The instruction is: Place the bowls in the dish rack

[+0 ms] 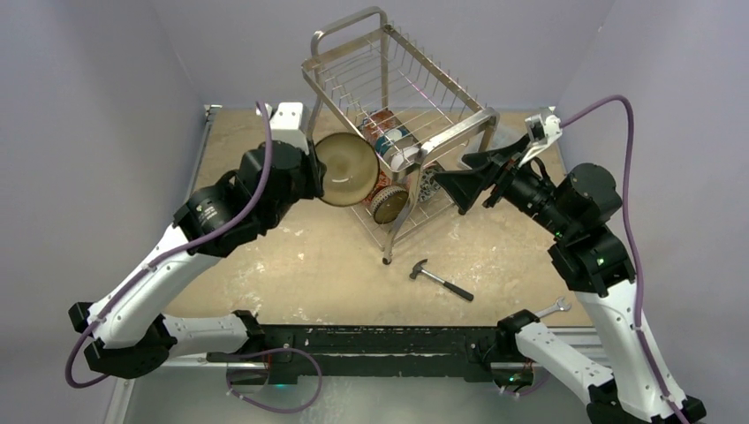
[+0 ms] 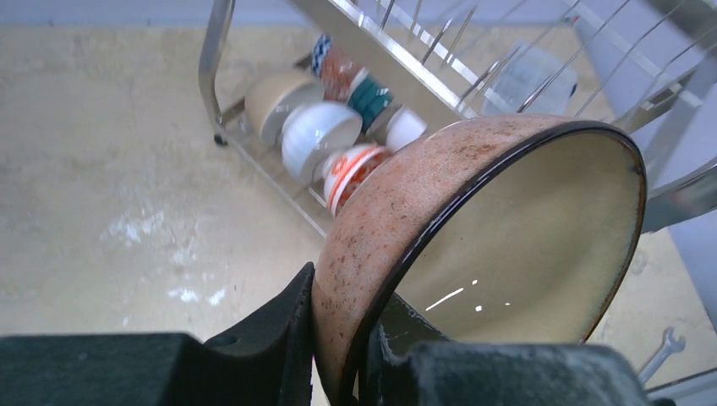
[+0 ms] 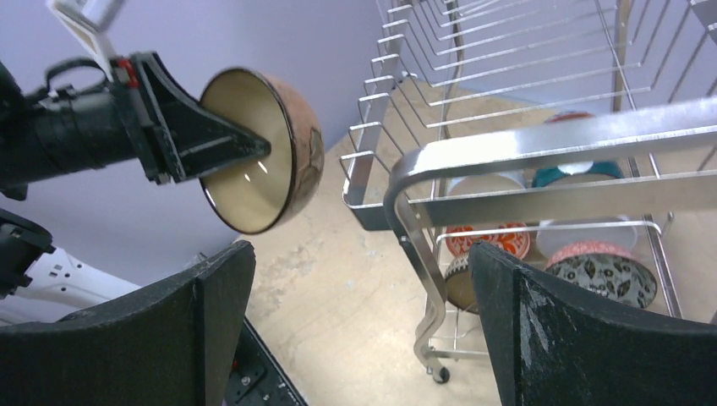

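Observation:
My left gripper is shut on the rim of a brown bowl (image 2: 440, 194), cream inside and speckled outside. It holds this bowl (image 1: 347, 170) tilted, in the air beside the left side of the dish rack (image 1: 415, 66). On the rack's lower tier rest several bowls, among them a white bowl (image 2: 320, 139), an orange-patterned bowl (image 2: 355, 172) and a dark-rimmed bowl (image 1: 389, 204). The upper tier shows empty wires. My right gripper is open, nothing between its fingers, near the rack's front right leg.
A hammer (image 1: 442, 279) lies on the table in front of the rack. Toward the right front edge is a wrench (image 1: 556, 306). A clear plastic container (image 2: 531, 80) stands behind the rack's right side. The table's left part is bare.

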